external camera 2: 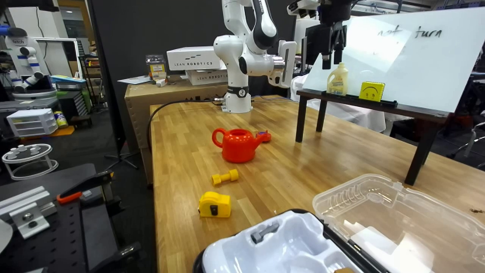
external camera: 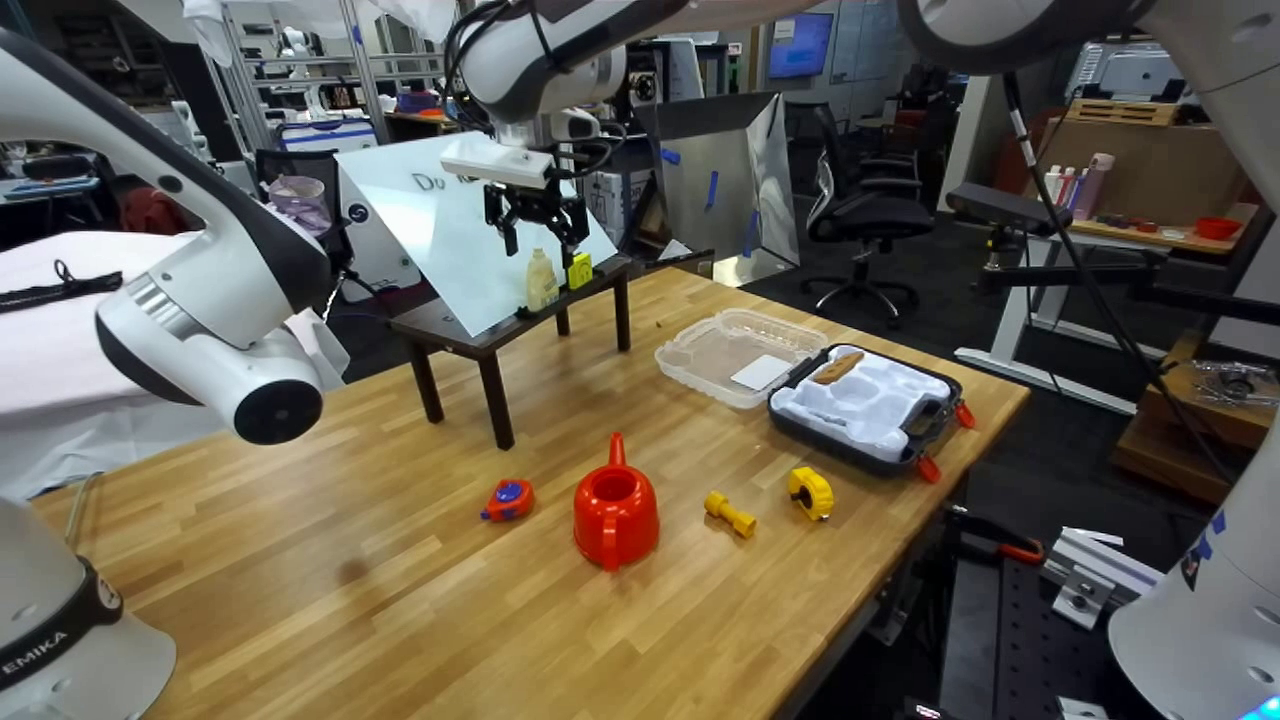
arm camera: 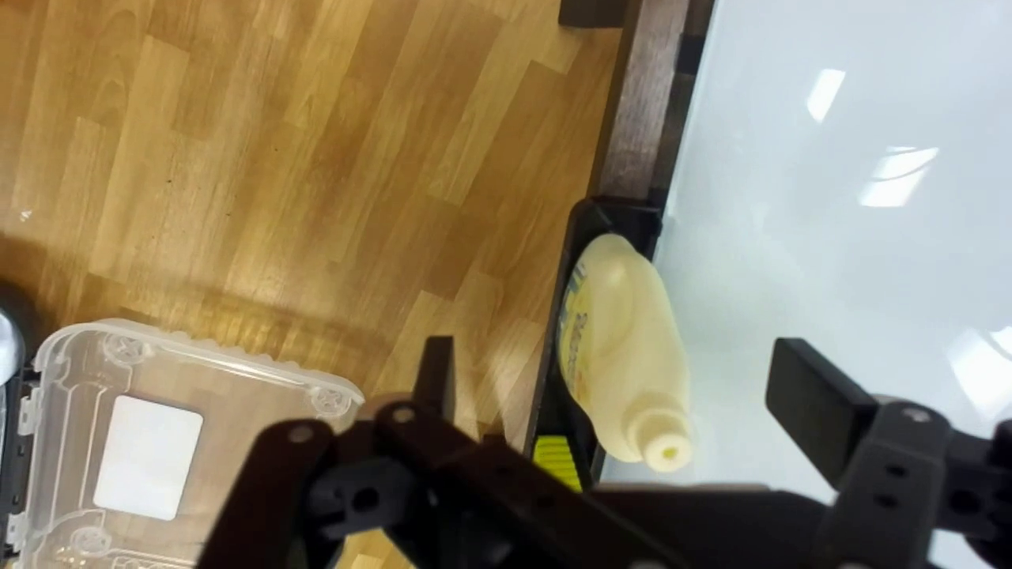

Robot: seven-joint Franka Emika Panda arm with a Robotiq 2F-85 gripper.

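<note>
My gripper stands open above the small dark table, its fingers well apart and nothing held between them. Below and between those fingers in the wrist view is a cream mustard bottle (arm camera: pixel 631 351), its nozzle pointing up toward the camera. The bottle (external camera 2: pixel 337 79) is upright on the ledge in front of the whiteboard (external camera 2: pixel 409 59). Beside it on the ledge sits a yellow sponge (external camera 2: pixel 371 91) with a drawn face, mostly hidden by the gripper in the wrist view. In exterior view 2, the gripper (external camera 2: pixel 332 64) hangs close by the bottle's top.
On the wooden table are a red watering can (external camera: pixel 615 516), a red tape measure (external camera: pixel 509 499), a yellow toy bolt (external camera: pixel 729 514) and a yellow tape measure (external camera: pixel 811 492). An open case (external camera: pixel 864 402) with a clear lid (external camera: pixel 708 348) lies at the right. A second arm (external camera 2: pixel 236 59) stands behind.
</note>
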